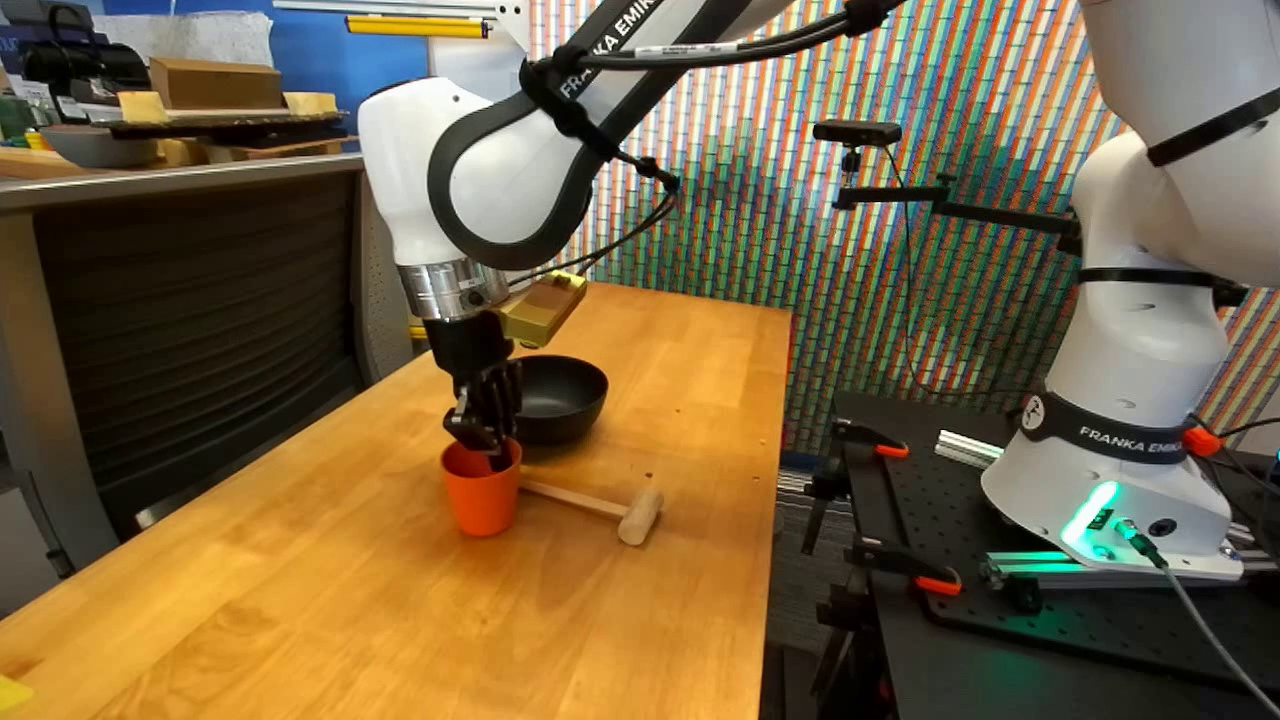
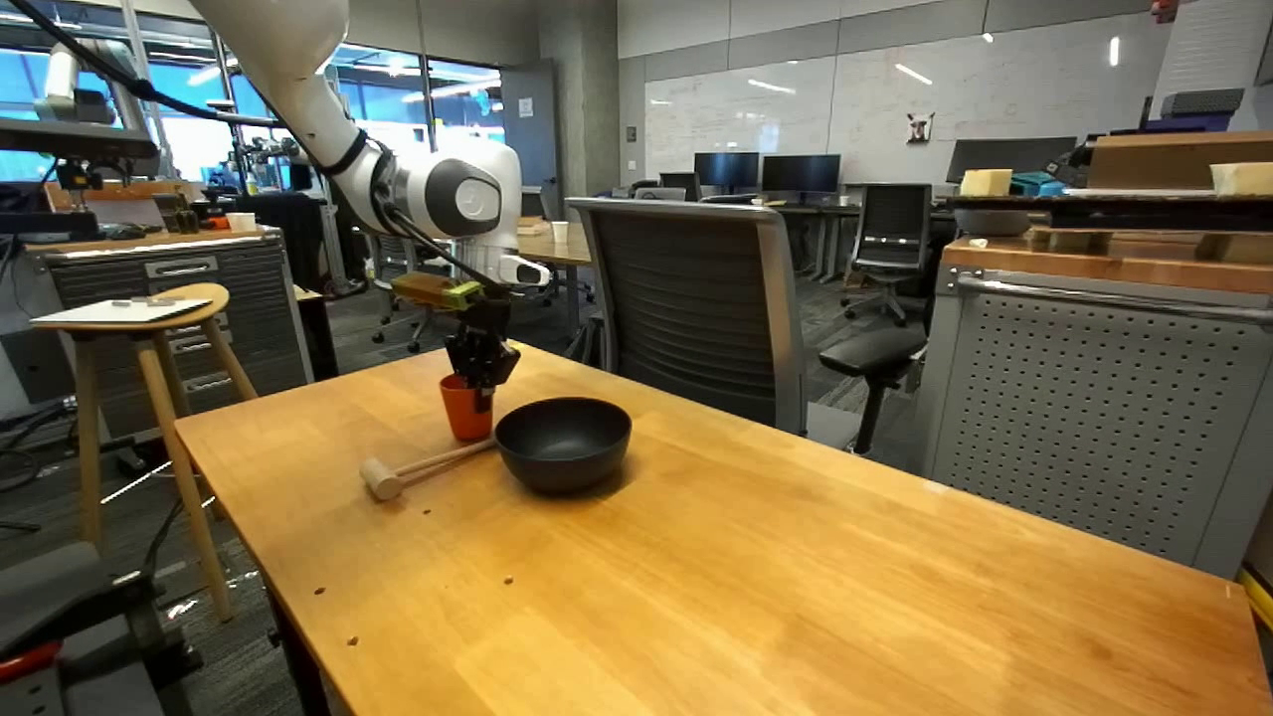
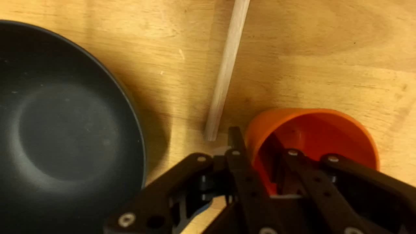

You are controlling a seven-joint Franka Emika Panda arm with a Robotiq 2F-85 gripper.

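An orange cup (image 3: 331,117) stands on the table, with my gripper at its rim. One finger reaches down inside the cup; the other is outside, close against the wall facing the black bowl (image 3: 70,128). The fingers are partly closed around that wall, but whether both fingers press on it cannot be made out. In exterior view 1 the cup (image 1: 482,498) looks upright below the gripper (image 1: 489,442). A wooden mallet (image 1: 641,517) lies beside the cup, its handle (image 3: 228,62) ending in the space between cup and bowl.
In exterior view 2 the bowl (image 2: 563,444) sits right of the cup, and the mallet's handle end lies near it. Bare tabletop (image 2: 764,573) stretches out on the bowl's far side from the cup. An office chair (image 2: 704,310) stands against one table edge.
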